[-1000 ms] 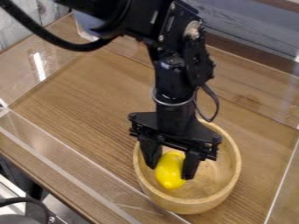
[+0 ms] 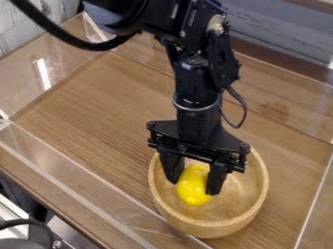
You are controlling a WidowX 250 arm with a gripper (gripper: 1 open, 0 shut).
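Observation:
My black gripper (image 2: 196, 169) is lowered into a round tan bowl (image 2: 208, 222) at the lower middle of the camera view. Its fingers straddle a bright yellow object (image 2: 194, 192), which sits inside the bowl, partly hidden by the gripper. The fingers are apart to some degree; whether they press on the yellow object is unclear.
The bowl stands on a wooden table (image 2: 85, 117) with bare space to the left and behind. The table's left edge runs diagonally down the lower left, with dark items beyond it.
The gripper has shifted slightly within the bowl, and the yellow object shows a little differently between its fingers. The bowl is where it was.

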